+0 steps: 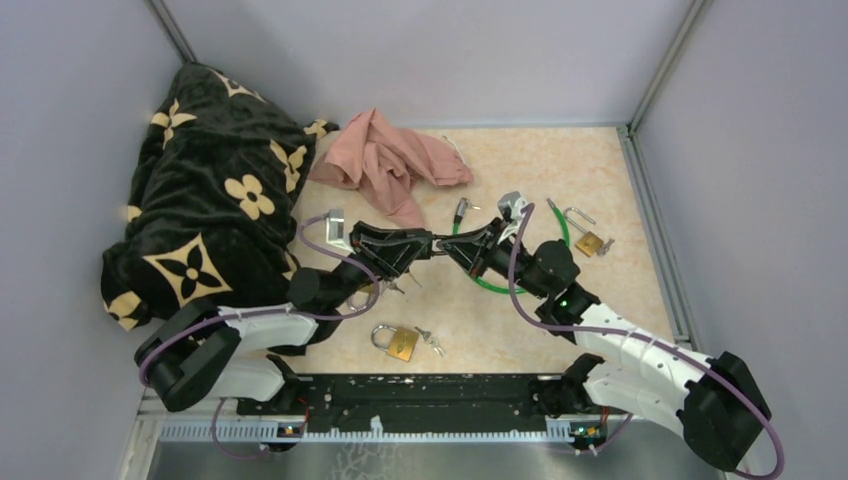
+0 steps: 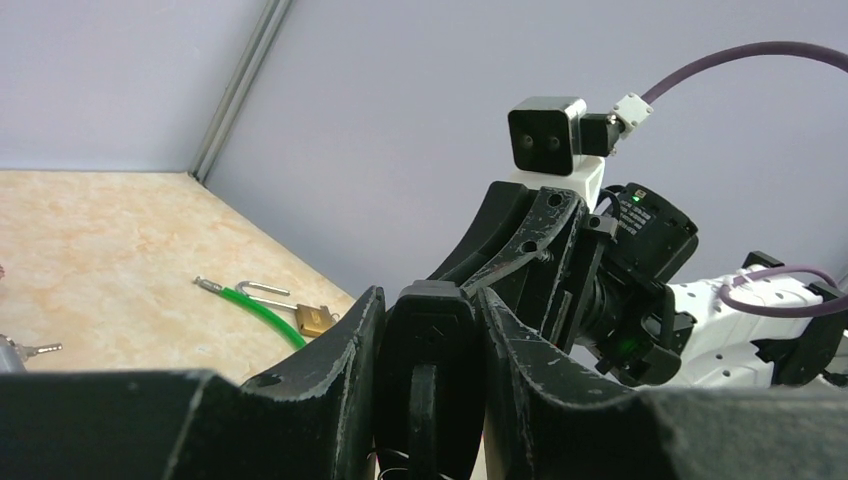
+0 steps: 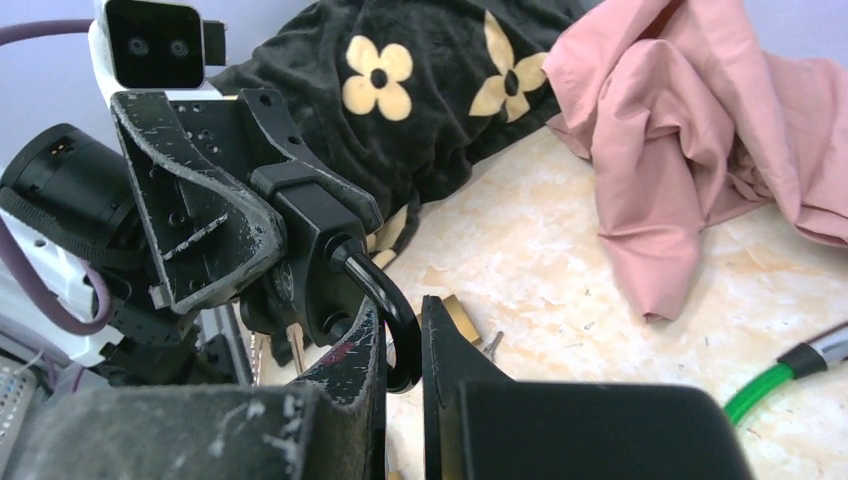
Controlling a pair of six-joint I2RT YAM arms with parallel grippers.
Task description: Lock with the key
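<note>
A black padlock (image 3: pixel 310 250) is held in the air between the two grippers at the middle of the top view. My left gripper (image 1: pixel 425 245) has its fingers on either side of the lock body. My right gripper (image 1: pixel 440 245) is shut on the curved black shackle (image 3: pixel 385 292). In the right wrist view, brass-coloured key-like pieces (image 3: pixel 295 340) show below the lock, partly hidden; whether any is in the lock I cannot tell.
A brass padlock (image 1: pixel 402 345) and keys (image 1: pixel 430 338) lie at the front; another padlock (image 1: pixel 589 243) lies at the right beside a green cable lock (image 1: pixel 563 225). A pink cloth (image 1: pixel 385 160) and a dark patterned cushion (image 1: pixel 210 200) fill the back and left.
</note>
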